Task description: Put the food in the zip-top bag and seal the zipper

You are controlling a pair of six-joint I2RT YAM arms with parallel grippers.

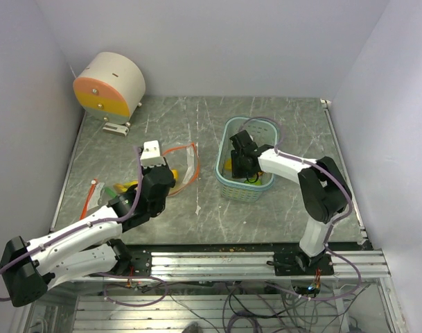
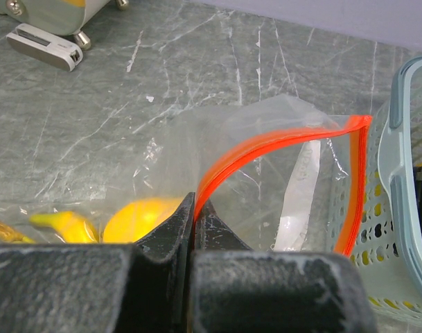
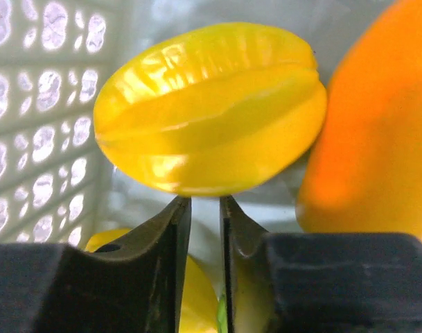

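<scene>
My left gripper is shut on the orange-zipped edge of a clear zip top bag [image 2: 294, 139], which stands open with yellow food [image 2: 141, 218] inside. My right gripper is down inside the basket [image 1: 228, 132], fingers slightly apart, just below a yellow star fruit [image 3: 211, 104]. An orange food [image 3: 377, 132] lies to its right, and another yellow item [image 3: 197, 298] sits beneath the fingers, partly hidden by them.
A cream rounded box [image 1: 110, 76] with orange and yellow front stands at the back left. The basket sits right of the bag. Grey counter is otherwise bare between them and along the back.
</scene>
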